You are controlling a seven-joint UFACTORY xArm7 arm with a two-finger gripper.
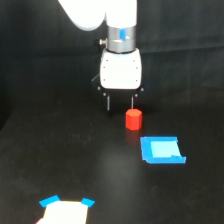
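My white gripper point(120, 106) hangs down from the arm at the top centre, its two thin dark fingers well apart and nothing visible between them. A small red block point(133, 120) stands on the black table, directly below the right finger in the picture. Whether that finger touches the block or sits behind it is hard to tell. To the block's right lies a pale square outlined in blue tape point(164, 150), with nothing on it.
At the bottom left edge, a second pale patch point(65, 213) with blue tape at its corners is partly cut off. Bare black table point(70, 155) fills the left and middle. A dark curtain hangs behind.
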